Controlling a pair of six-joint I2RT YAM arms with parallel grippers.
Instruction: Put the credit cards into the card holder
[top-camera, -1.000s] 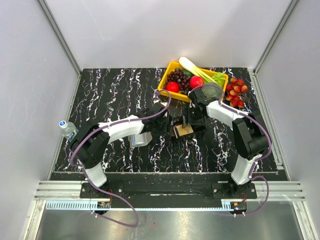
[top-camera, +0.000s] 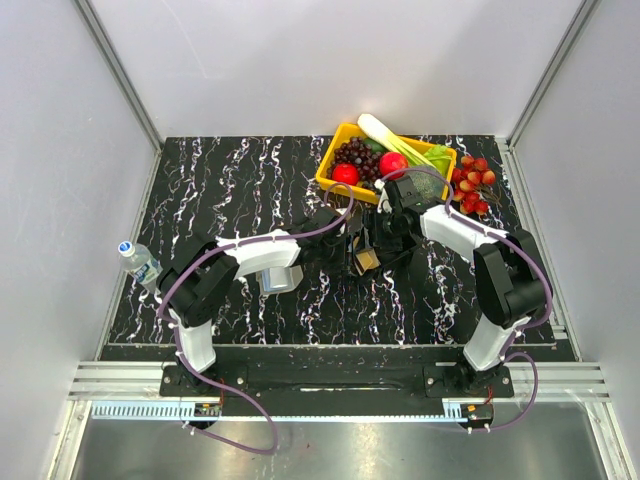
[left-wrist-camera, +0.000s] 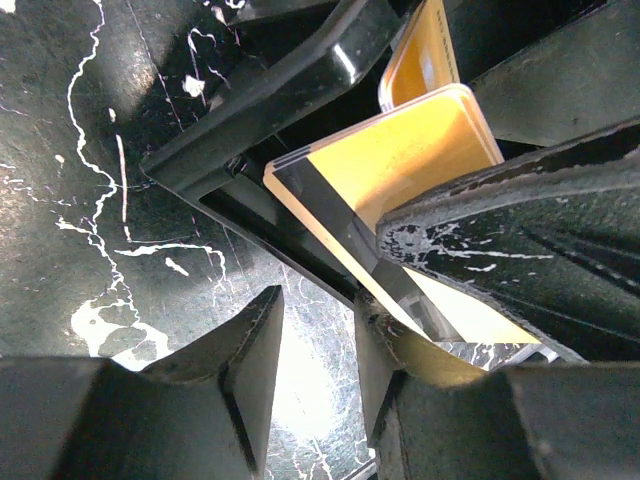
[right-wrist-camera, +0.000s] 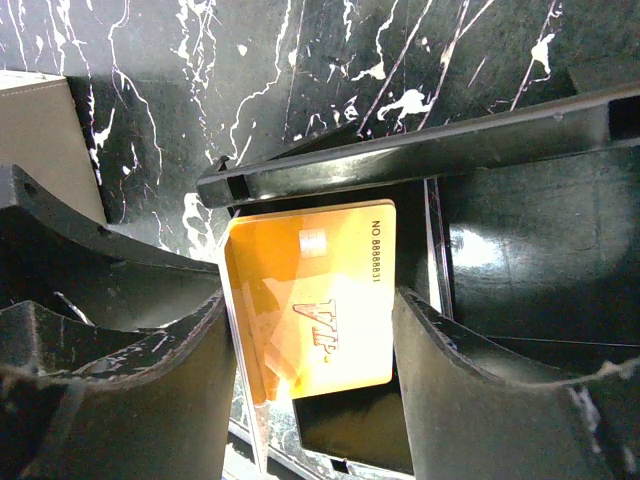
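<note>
The black card holder (right-wrist-camera: 540, 250) lies open on the marbled table between both grippers. An orange-yellow card (right-wrist-camera: 330, 285) stands tilted at it, between the spread fingers of my open right gripper; whether both pads touch it is unclear. In the left wrist view the same card (left-wrist-camera: 430, 145) shows a dark stripe, with a second orange piece (left-wrist-camera: 425, 60) behind it. My left gripper stands partly open close to the holder's edge; its right fingertip is by the card's lower edge, with no card clearly between its fingers.
A small white tray (top-camera: 281, 284) sits left of centre. The yellow basket (top-camera: 338, 187) of produce stands close behind the grippers, red fruit (top-camera: 473, 185) to its right. A bottle (top-camera: 140, 264) is at far left. The front table strip is clear.
Over the last second my left gripper has moved right, up to the holder and card. The card, broad in the top view before, now appears narrower and turned. My right arm has shifted slightly.
</note>
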